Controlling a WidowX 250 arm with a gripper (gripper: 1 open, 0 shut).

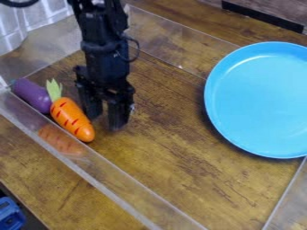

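Note:
My black gripper (106,106) is low over the wooden table, just right of an orange carrot (70,117) with a green top. A purple eggplant-like toy (32,94) lies left of the carrot along the clear wall. The fingertips are dark and blurred together, so whether they hold anything or how far they are apart is unclear.
A large blue round plate (258,99) sits on the right. The clear low wall (120,189) runs along the lower left and across the back. The middle and front of the wooden table are clear. A blue object (7,214) shows at the bottom left corner.

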